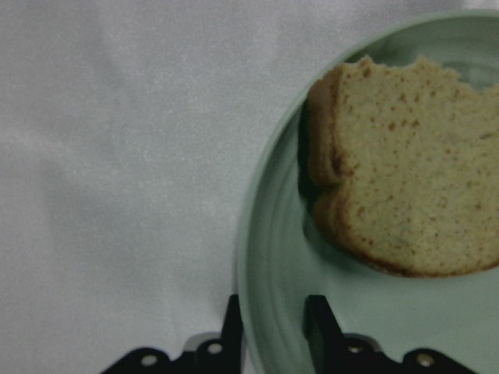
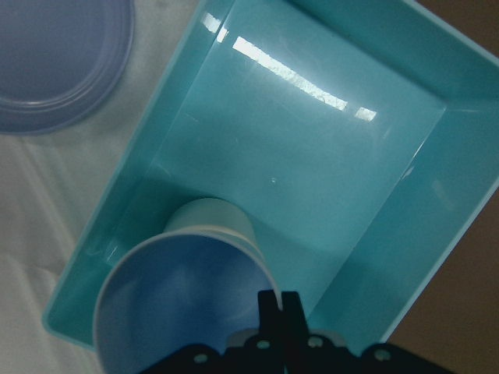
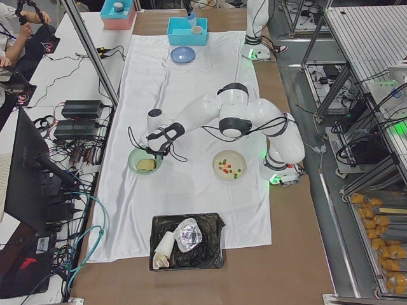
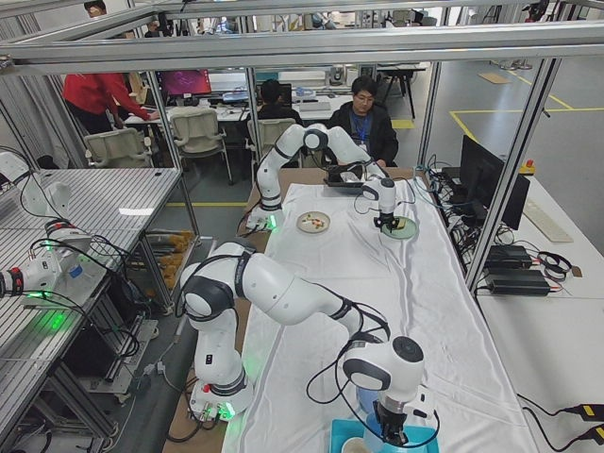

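A slice of bread point(image 1: 405, 164) lies on a green plate point(image 1: 269, 234). My left gripper has its fingers parted, one on each side of the plate's rim. In the right wrist view my right gripper is shut on a blue cup point(image 2: 171, 296), holding it by the rim over the turquoise bin point(image 2: 327, 117); a pale cup point(image 2: 209, 214) stands in that bin, partly hidden.
A blue plate point(image 3: 182, 54) lies beside the turquoise bin. A cream plate point(image 3: 229, 165) with small coloured pieces sits right of my left gripper. A black tray point(image 3: 187, 241) with white paper cups and crumpled foil is at the near edge.
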